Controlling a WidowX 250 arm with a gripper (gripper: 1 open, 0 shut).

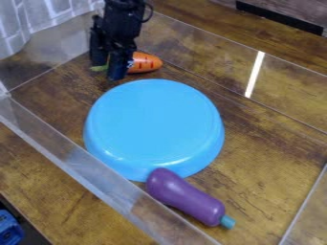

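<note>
The dark gripper (111, 63) is low at the upper left, over an orange carrot (143, 62) with green leaves, which it partly hides. Whether its fingers are open, shut or holding the carrot cannot be made out. A blue round dish (153, 127), seemingly upside down, fills the middle. A purple eggplant (185, 196) with a green tip lies below the dish, toward the lower right.
Transparent walls border the wooden floor (262, 144) on the left and right. The floor right of the dish is clear. A blue object (7, 230) shows outside the wall at the lower left.
</note>
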